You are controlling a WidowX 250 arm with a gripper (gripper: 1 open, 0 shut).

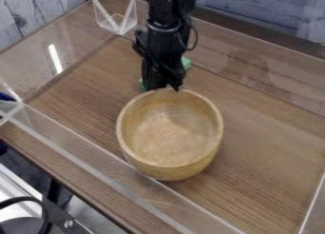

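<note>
A large tan round bowl (170, 133) sits in the middle of the wooden table. My gripper (162, 84) hangs just behind the bowl's back rim, dark and hard to make out, with nothing visible held in it; it looks shut. A small green object (183, 63) is partly hidden behind the gripper and arm, so its shape cannot be told.
A clear plastic piece (116, 16) stands at the back left. Bare table (260, 124) lies to the right and left of the bowl. Clear strips run along the table's left edge, with a black cable at the lower left.
</note>
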